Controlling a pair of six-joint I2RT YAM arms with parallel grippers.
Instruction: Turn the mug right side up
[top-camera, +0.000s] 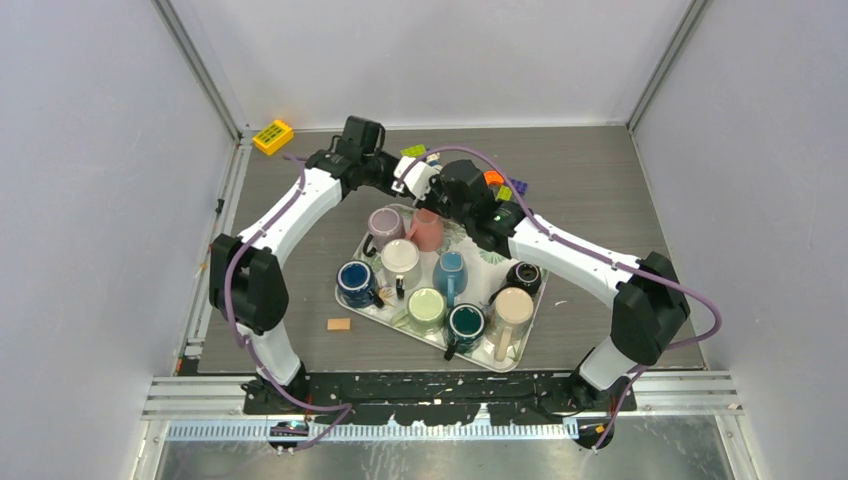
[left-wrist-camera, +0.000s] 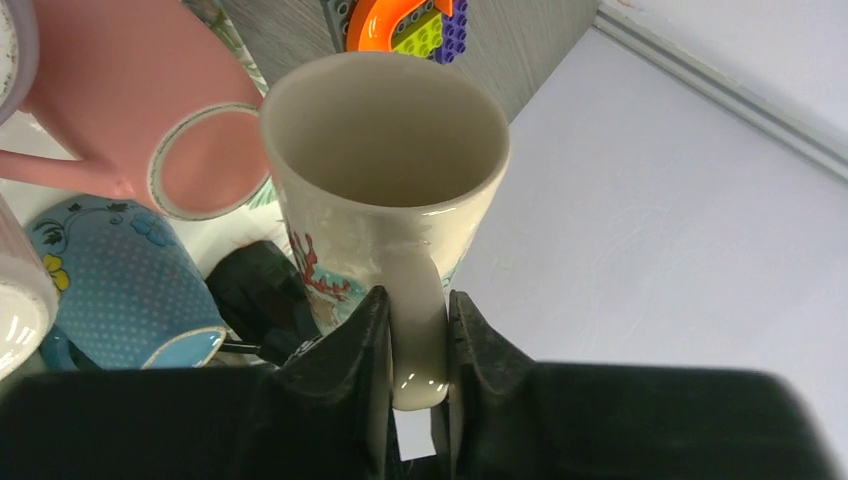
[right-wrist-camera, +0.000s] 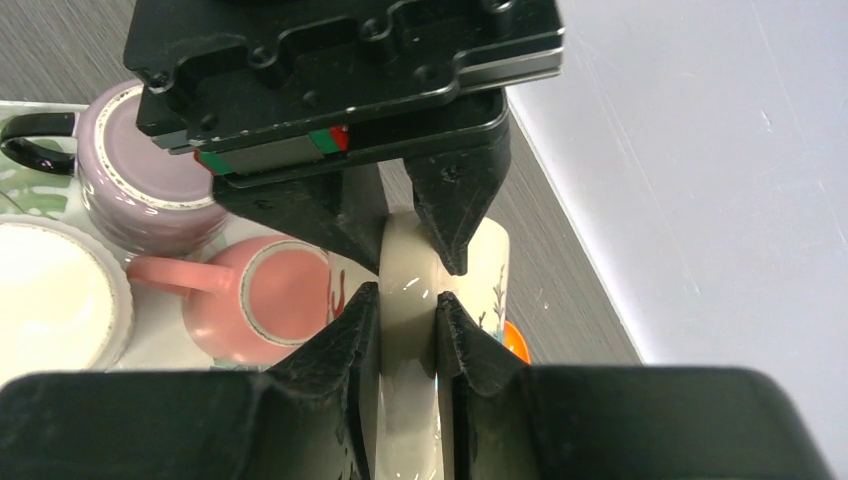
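A cream mug (left-wrist-camera: 385, 150) with a printed picture is held between my two grippers above the back of the tray; in the left wrist view its opening faces the camera. My left gripper has its fingers on either side of the handle, touching it. My right gripper also has its fingers against the handle, seen in the right wrist view, just below the left gripper's fingertips. From above, the mug (top-camera: 412, 172) is partly covered by the two wrists.
A crowded tray (top-camera: 490, 255) of upturned and lying mugs sits below, including a pink mug (top-camera: 425, 232) directly under the grippers. Coloured toy blocks (top-camera: 520, 187) lie behind it and a yellow block (top-camera: 272, 137) at back left. The table's sides are clear.
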